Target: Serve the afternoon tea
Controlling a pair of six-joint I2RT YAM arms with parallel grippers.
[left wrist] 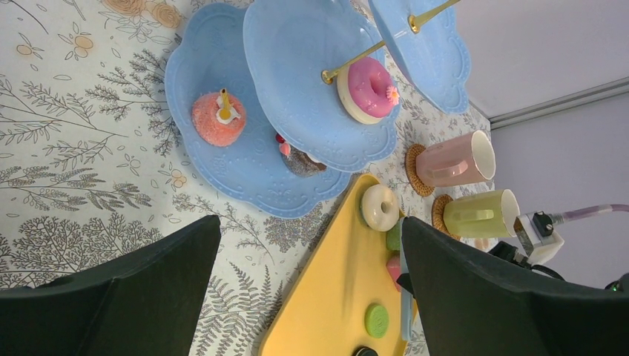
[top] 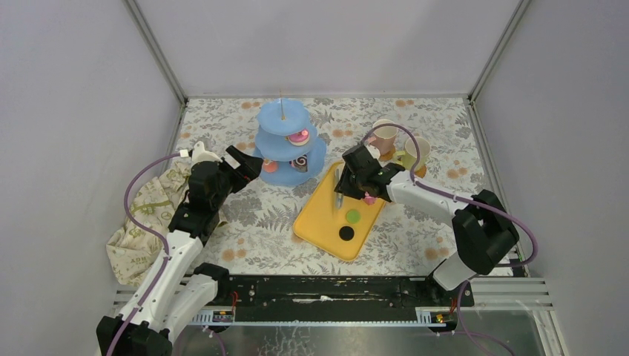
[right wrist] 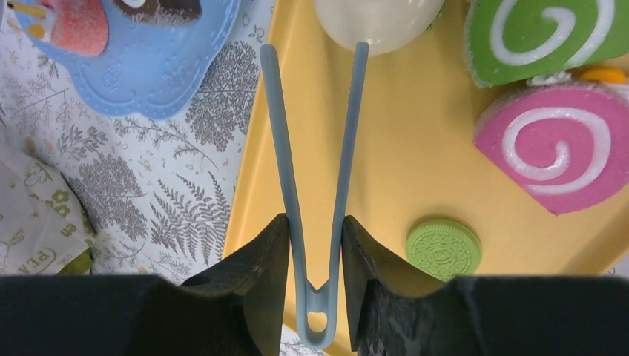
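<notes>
My right gripper holds grey-blue tongs [right wrist: 348, 119] over the yellow tray [top: 319, 226]; their tips frame the lower edge of a white donut [right wrist: 378, 22]. On the tray are a green roll [right wrist: 541, 37], a pink roll [right wrist: 552, 148], a green biscuit [right wrist: 443, 249] and a black biscuit [top: 346, 233]. The blue three-tier stand [top: 283, 119] holds a pink donut [left wrist: 371, 87], a pink-red cake [left wrist: 216, 126] and a brown cake [left wrist: 303, 163]. My open left gripper hangs left of the stand with nothing between its fingers.
Pink [left wrist: 452, 162] and green-yellow [left wrist: 478, 213] mugs stand on coasters at the back right. A patterned cloth bag [top: 133, 245] lies at the far left. Patterned table surface is clear in front of the stand and at the front right.
</notes>
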